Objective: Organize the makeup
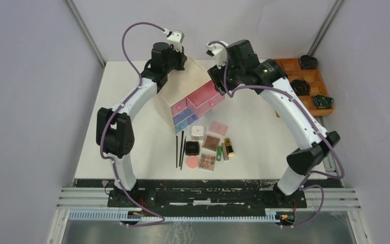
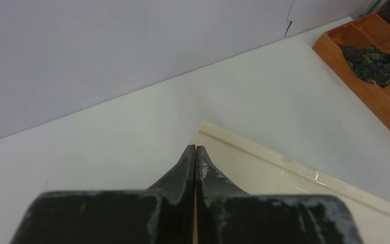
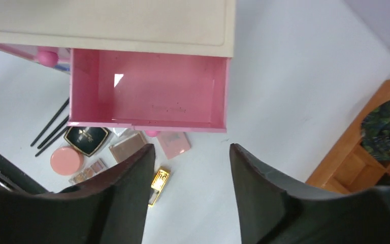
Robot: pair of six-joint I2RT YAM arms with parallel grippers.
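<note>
The cream storage box [image 1: 180, 84] has its upper pink drawer [image 3: 157, 89] pulled out and empty. My left gripper is shut above the box's top; whether anything is between its fingers is unclear. My right gripper stands part open above the drawer's front, nothing between its fingers. In front of the box lie black pencils [image 1: 176, 151], a pink round compact [image 1: 192, 161], a black compact [image 1: 192, 148], an eyeshadow palette [image 1: 207, 162], a gold tube [image 1: 229, 146] and several other items.
A wooden compartment tray [image 1: 310, 104] with dark cloths stands at the back right. The white table is clear at the left and front right.
</note>
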